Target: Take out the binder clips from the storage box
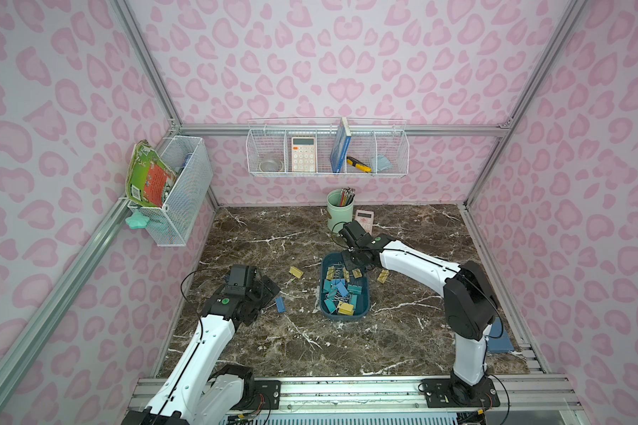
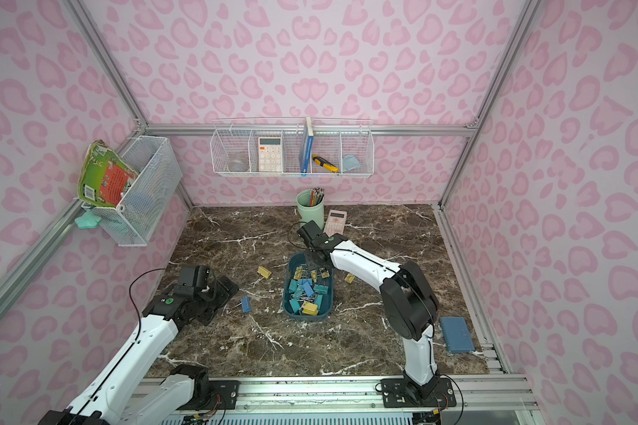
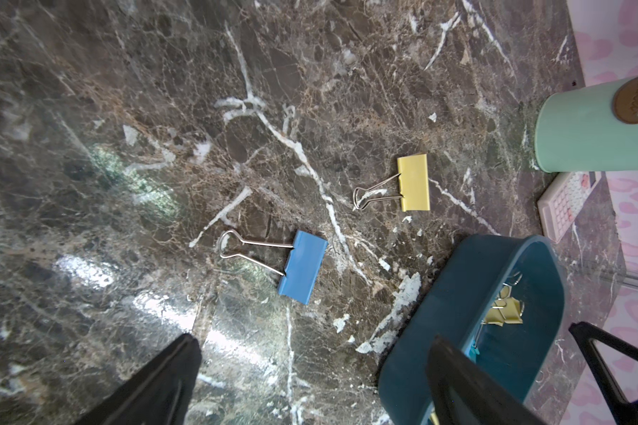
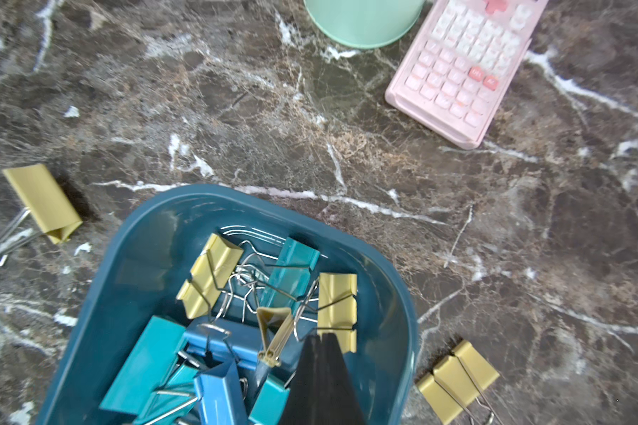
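Note:
The dark teal storage box (image 1: 345, 313) stands mid-table, full of yellow, teal and blue binder clips. My right gripper is shut over the box's far end, with nothing showing between its fingers. Left of its tips, an upright yellow clip (image 4: 273, 322) stands among the others; another yellow clip (image 4: 337, 301) lies partly behind the tips. Outside the box are a blue clip (image 3: 303, 267), a yellow clip (image 3: 414, 182) to its left side, and a yellow clip (image 4: 458, 382) on the right. My left gripper is open and empty above the table, near the blue clip.
Behind the box stand a green pencil cup (image 1: 339, 214) and a pink calculator (image 4: 468, 67). A blue notebook (image 2: 456, 334) lies at the right edge. Wire baskets (image 1: 327, 152) hang on the back wall. The front of the table is clear.

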